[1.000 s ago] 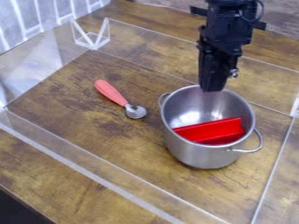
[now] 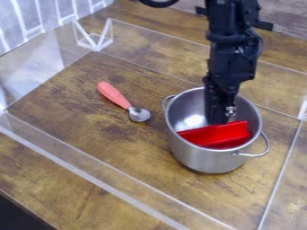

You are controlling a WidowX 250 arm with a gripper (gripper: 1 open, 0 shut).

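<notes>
A steel pot (image 2: 210, 157) with two side handles stands on the wooden table right of centre, a red block (image 2: 214, 135) lying inside it. My black gripper (image 2: 220, 117) reaches down from the top into the pot, its tip just over the red block; it looks shut, and whether it touches the block I cannot tell. A spoon with a red handle (image 2: 113, 95) and a metal head lies on the table to the left of the pot.
Clear plastic panels run along the table's left and right sides, and a small white frame (image 2: 93, 36) is at the back left. The table's near left is bare wood.
The gripper has come down from above the pot to inside it. The pot, block and spoon show no visible movement.
</notes>
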